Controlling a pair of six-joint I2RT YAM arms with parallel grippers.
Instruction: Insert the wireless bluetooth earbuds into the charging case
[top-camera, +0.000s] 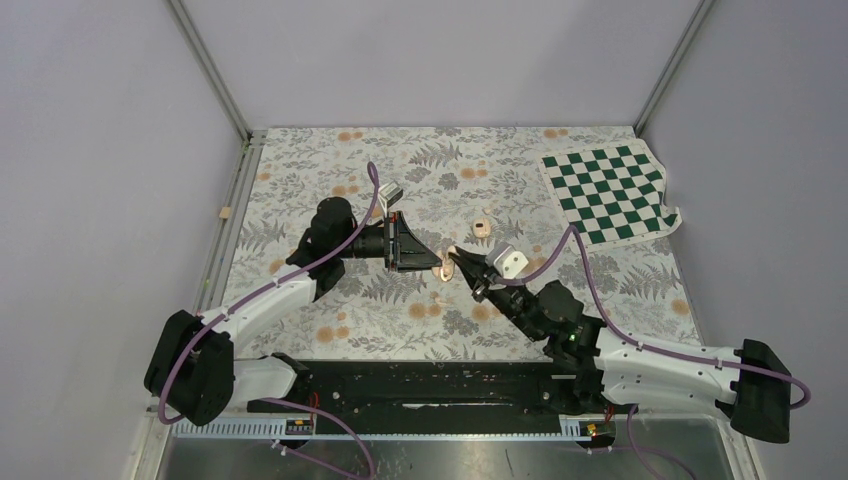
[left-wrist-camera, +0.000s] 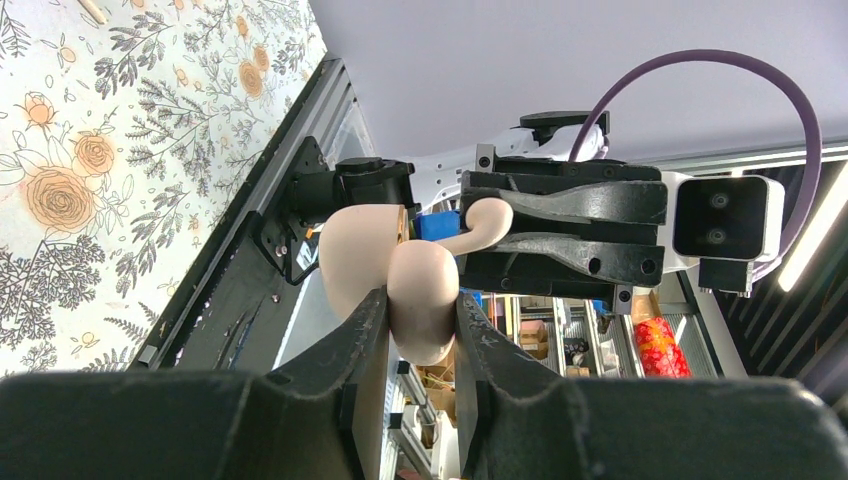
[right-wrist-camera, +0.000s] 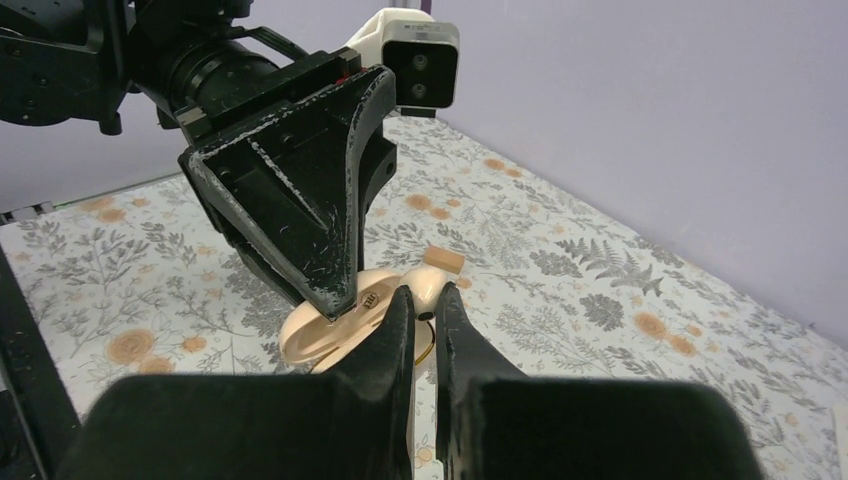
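The cream charging case stands with its lid raised, held up between the fingertips of my left gripper. In the right wrist view the hollow inside of the case faces me, with one left finger against it. A cream earbud is pinched at the tips of my right gripper. From the left wrist view, this earbud points its narrow part at the open case. Earbud and case overlap in the views; whether they touch, I cannot tell. In the top view the left gripper and right gripper nearly meet.
A small cream-and-brown item lies on the floral table just behind the grippers. The green checkerboard is at the back right. A small tan block shows beyond the earbud. Much of the floral cloth is bare.
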